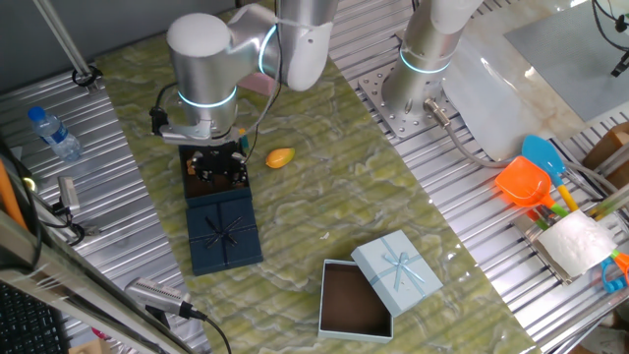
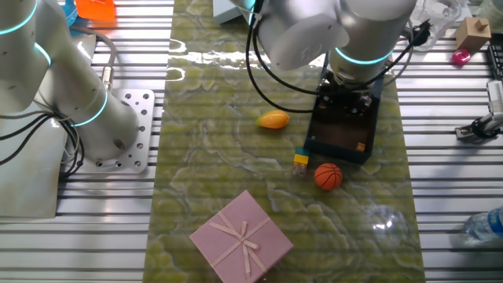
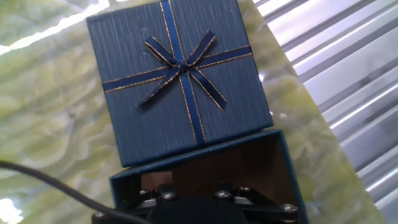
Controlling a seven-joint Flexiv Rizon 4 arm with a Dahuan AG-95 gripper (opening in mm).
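My gripper (image 1: 218, 175) is over the open dark blue box (image 1: 189, 183), low at its opening, in exterior view 1. Its fingertips are hidden, so I cannot tell how the fingers stand or whether anything is between them. The wrist view has the black gripper along the bottom edge, in front of the box's brown inside (image 3: 249, 165). A dark blue lid with a ribbon bow (image 3: 181, 65) lies right beside the box. In exterior view 2 a small yellowish piece (image 2: 361, 147) shows in a corner of the box (image 2: 339, 151).
Near the box lie a yellow-orange fruit (image 2: 273, 119), a small basketball (image 2: 328, 177) and a yellow-and-teal block (image 2: 301, 160). A pink gift box (image 2: 241, 236) stands apart. An open light blue box (image 1: 356, 300) has its lid (image 1: 398, 272) leaning on it. The mat's middle is clear.
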